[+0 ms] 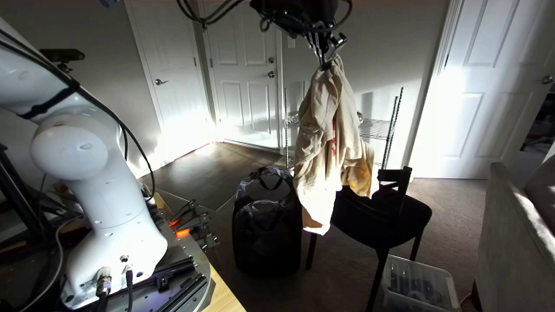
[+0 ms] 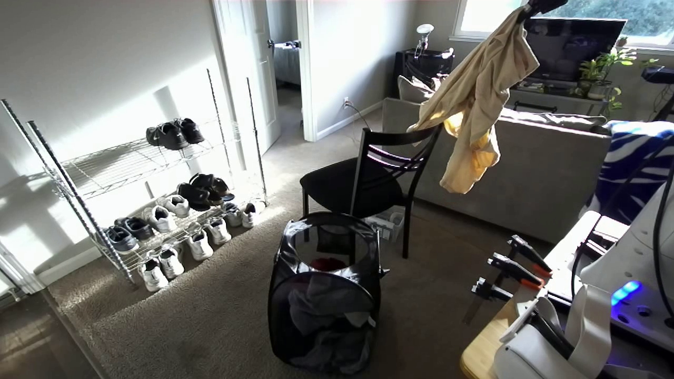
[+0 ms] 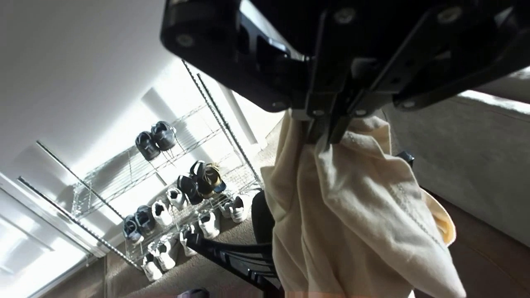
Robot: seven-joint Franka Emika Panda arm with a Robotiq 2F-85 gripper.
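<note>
A beige garment (image 1: 325, 140) hangs from my gripper (image 1: 325, 63), which is shut on its top end. In the wrist view the fingertips (image 3: 339, 130) pinch bunched cloth, and the garment (image 3: 362, 208) falls in folds below them. Yellowish-orange patches show on its lower part in both exterior views. Behind it, in exterior view 1, stands a black chair (image 1: 395, 210), partly covered by the cloth. Left of the cloth's lower end is a black mesh hamper (image 1: 266, 239). Seen from exterior view 2, the hamper (image 2: 325, 275) has an open top and dark clothes inside.
A wire rack (image 2: 126, 164) with several shoes lines the wall. A grey sofa (image 2: 531, 170) stands beyond the chair. On the floor by the chair sits a clear plastic bin (image 1: 419, 286). Clamps (image 2: 515, 271) jut from the table edge. Carpet in front of the rack has shoes on it.
</note>
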